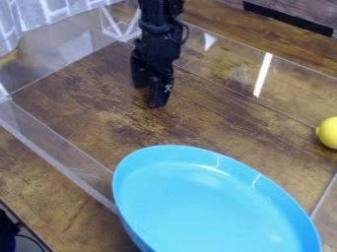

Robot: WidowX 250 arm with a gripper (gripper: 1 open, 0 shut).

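Note:
My black arm reaches down from the top centre of the camera view, its gripper (150, 91) low over the wooden table (198, 128). The fingers are dark and seen nearly edge-on, so their spread is hard to make out. I see no object between them.
A large light-blue oval tray (211, 202) fills the lower right. A yellow round object (328, 133) lies at the right edge. Clear panels border the table at the left and back. The middle of the table is bare.

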